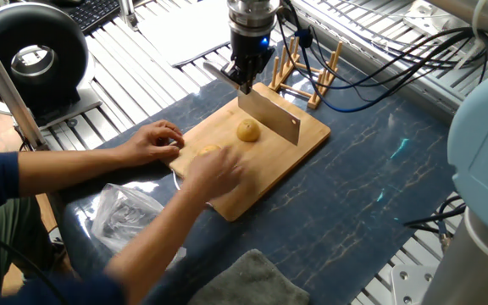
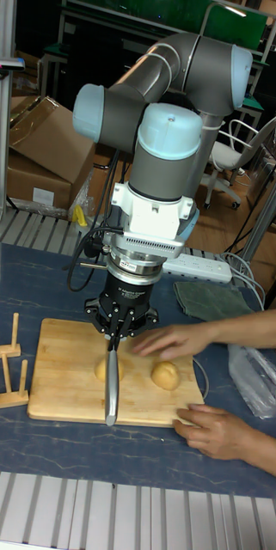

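Note:
My gripper is shut on a cleaver, whose broad blade stands on edge above the wooden cutting board. In the other exterior view the cleaver appears nearly edge-on below the gripper. One round yellow-brown piece of food, perhaps a potato half, lies on the board beside the blade, apart from it in the first view. A second such piece lies nearer a person's hands; in the first view the person's hand mostly hides it.
A person's right hand reaches over the board, and the left hand rests at its edge. Nearby are a wooden rack, a clear plastic bag and a grey cloth. The tabletop right of the board is clear.

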